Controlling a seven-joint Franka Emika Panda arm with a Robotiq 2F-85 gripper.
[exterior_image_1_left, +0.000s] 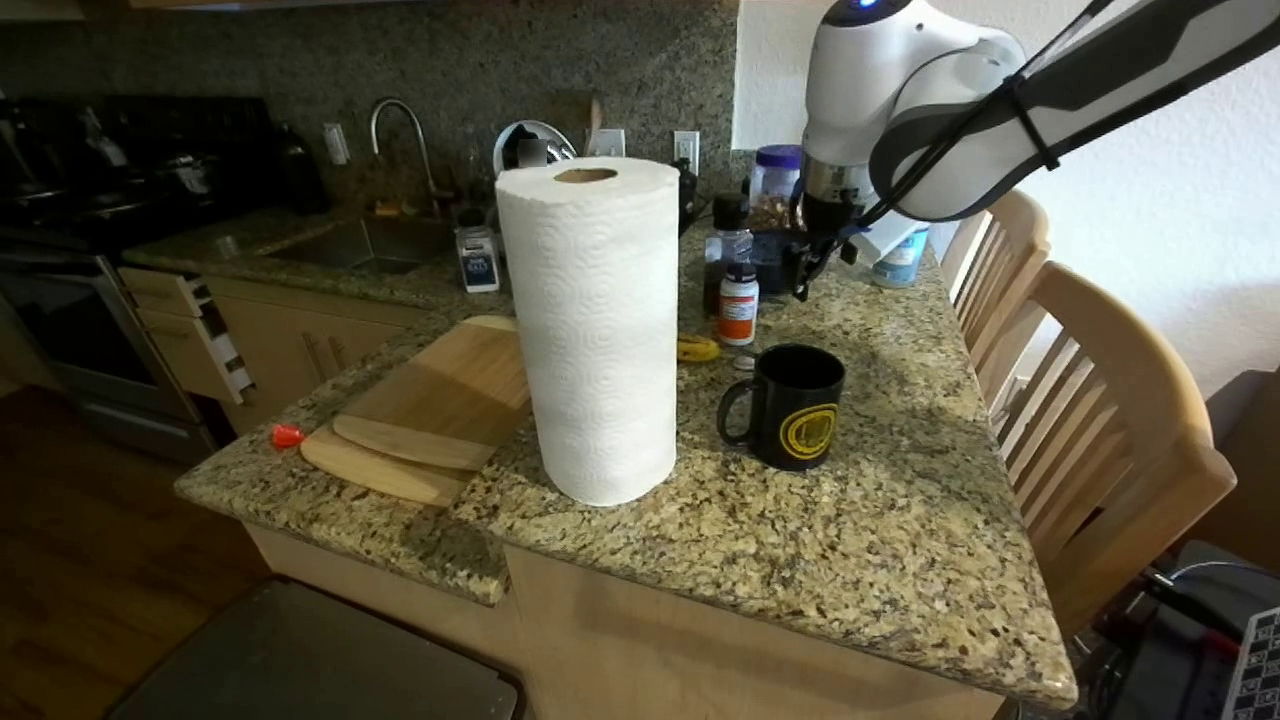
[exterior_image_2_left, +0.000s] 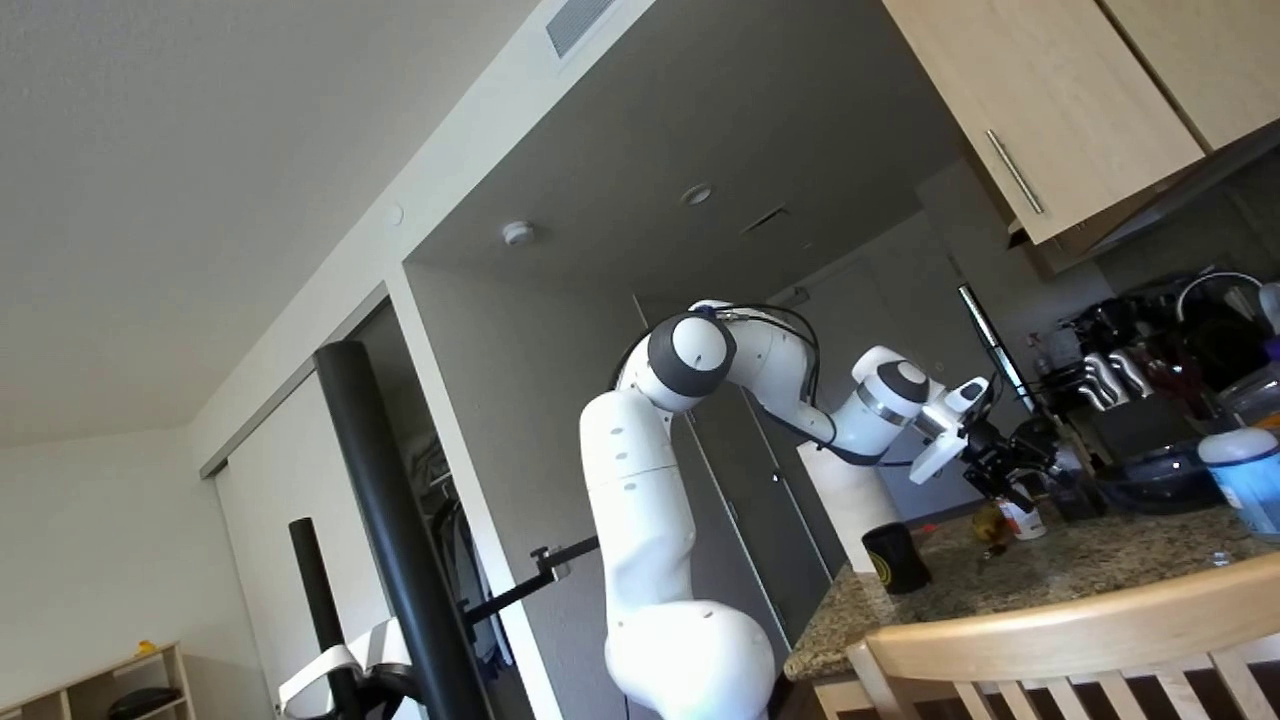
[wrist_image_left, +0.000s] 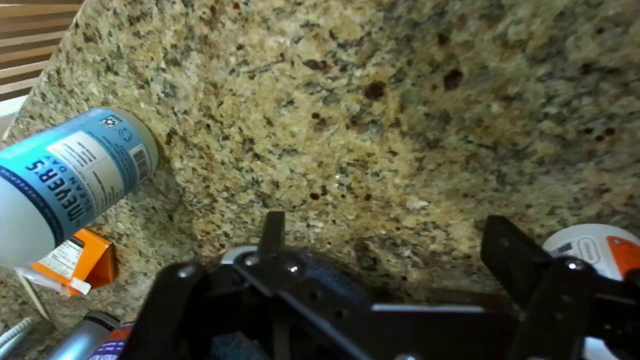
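My gripper is open in the wrist view, its two black fingers wide apart. Bare granite shows past the tips, and nothing is gripped. Below and behind the fingers a dark speckled bowl is mostly hidden by the gripper body. In exterior view 1 the gripper hangs low by that black bowl, overlapping its right side; contact cannot be made out. To the right in the wrist view stands a small white bottle with an orange label.
A blue-labelled soap bottle and an orange box flank the gripper's left side. A black mug and a paper towel roll stand nearer the front. Wooden chairs line the edge. The right front counter is clear.
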